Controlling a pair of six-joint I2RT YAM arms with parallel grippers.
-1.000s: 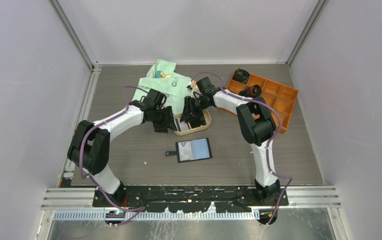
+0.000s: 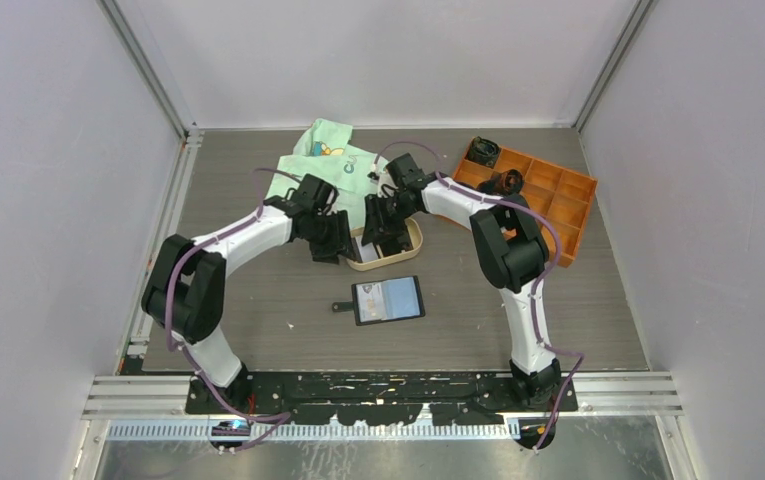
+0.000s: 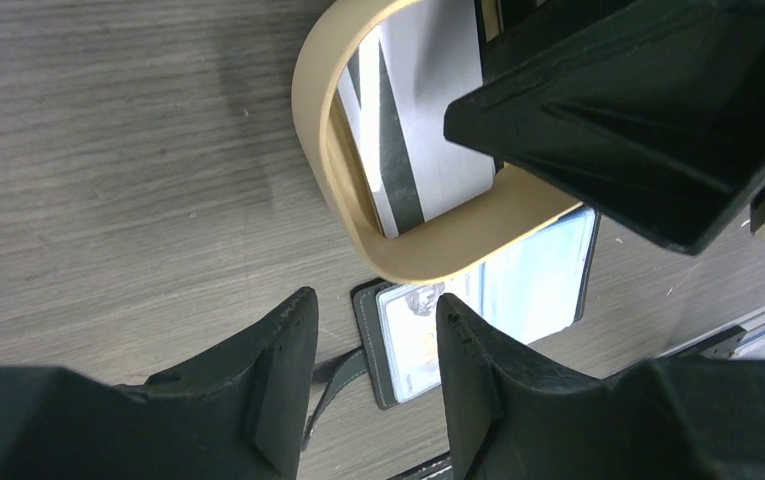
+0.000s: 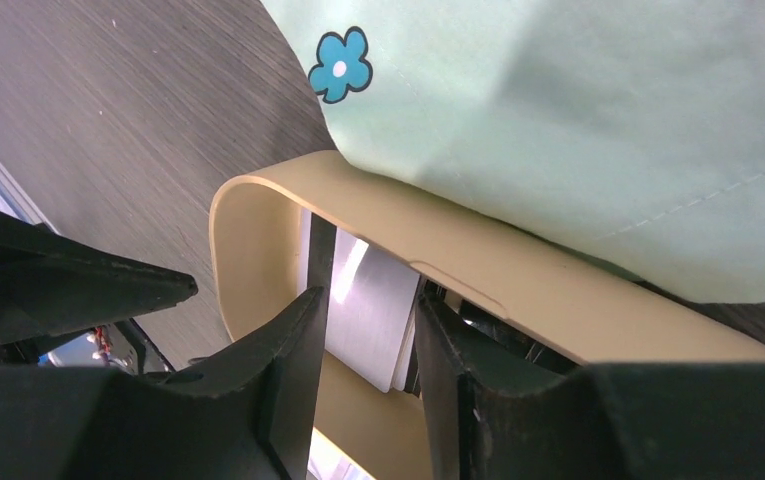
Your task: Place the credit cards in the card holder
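Observation:
White cards (image 3: 436, 105) with a dark stripe lie inside the beige tray (image 3: 320, 100). The right wrist view shows the top card (image 4: 368, 305) between and beyond the fingertips of my right gripper. That gripper is part open over the tray, its fingers apart; contact with the card cannot be told. My left gripper is also part open, nothing between its fingers, at the tray's left end. In the top view, the card holder (image 2: 389, 300) lies spread open in front of the tray, black-edged with clear sleeves and a strap at its left.
A green cloth (image 2: 353, 170) lies behind the tray and reaches its far rim (image 4: 458, 225). The orange divided box (image 2: 558, 195), with dark items in it, stands at the right. Both grippers are close together. Table (image 2: 288, 330) around the holder is mostly free.
My left gripper has shifted slightly right, closer to the tray. The right gripper has moved a little to the left over the cards. Tray and card holder stay in place.

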